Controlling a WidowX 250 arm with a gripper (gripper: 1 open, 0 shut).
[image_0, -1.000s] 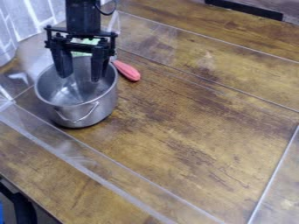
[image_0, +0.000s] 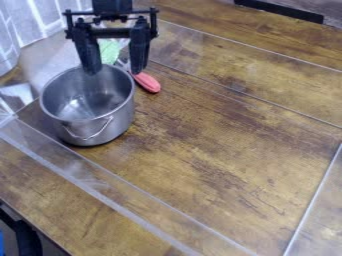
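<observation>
A black gripper (image_0: 115, 62) hangs above a steel pot (image_0: 94, 125) at the left of the table, its two fingers spread apart with no object visible between them. The pot has a wire handle lying against its front side. A pink elongated object (image_0: 147, 82) lies just right of the pot, and a pale green item (image_0: 104, 52) is partly hidden behind the gripper.
The wooden table (image_0: 227, 150) is clear across the centre and right. Clear panels border the work area. A dark strip (image_0: 281, 10) runs along the back right.
The gripper has risen from inside the pot's top to higher above it, shifting slightly right. The pot looks unmoved.
</observation>
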